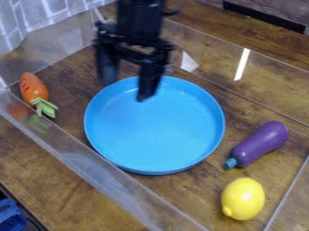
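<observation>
A dark, motion-blurred gripper (pixel 128 63) hangs at the top centre of the camera view, above the back part of a round blue plate (pixel 154 126). Its fingers are spread apart, with no object visible between them. An orange carrot (pixel 34 90) lies at the left, a purple eggplant (pixel 258 142) at the right, and a yellow lemon (pixel 243 198) at the lower right.
A clear plastic wall crosses the lower left, and another edge runs along the right. A blue object (pixel 10 217) shows at the bottom left corner. Bare wooden surface surrounds the plate. A small white piece behind the gripper is partly hidden.
</observation>
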